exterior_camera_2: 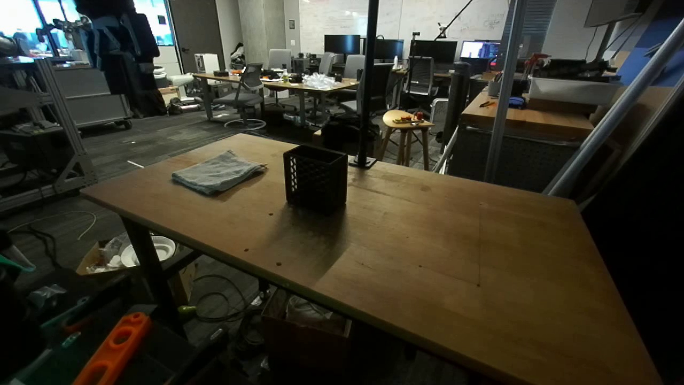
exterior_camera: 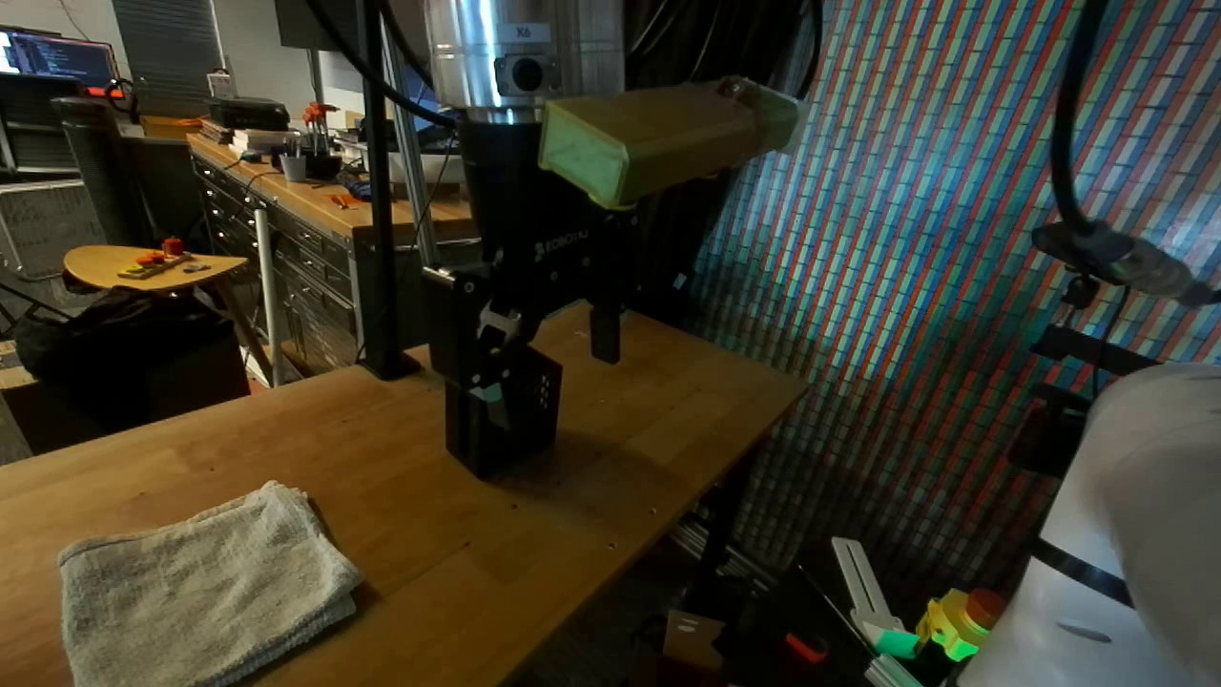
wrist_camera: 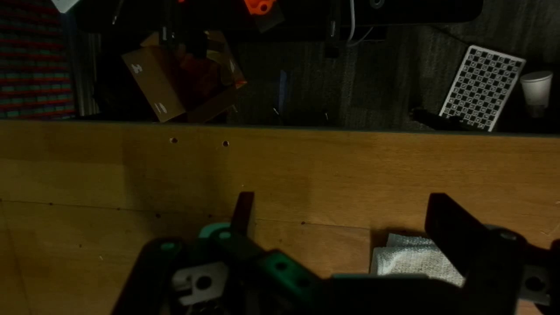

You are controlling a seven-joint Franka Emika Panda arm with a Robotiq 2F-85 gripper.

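Note:
A folded grey cloth (exterior_camera: 206,584) lies flat on the wooden table (exterior_camera: 378,481) at the near left of exterior view 1. A small black crate (exterior_camera_2: 315,179) with latticed sides stands upright to the right of the cloth (exterior_camera_2: 218,172) in exterior view 2. My gripper (exterior_camera: 554,376) points down over the table, one finger overlapping the crate in exterior view 1; I cannot tell whether they touch. In the wrist view the gripper has its fingers wide apart with no object between them. Part of the cloth (wrist_camera: 414,262) shows there beneath the right finger.
A black post (exterior_camera_2: 368,83) rises at the table's back edge, close to the crate. Bare table (exterior_camera_2: 461,256) stretches to the right in exterior view 2. Off the table's edge, a cardboard box (wrist_camera: 157,78) and a checkered board (wrist_camera: 483,86) show in the wrist view.

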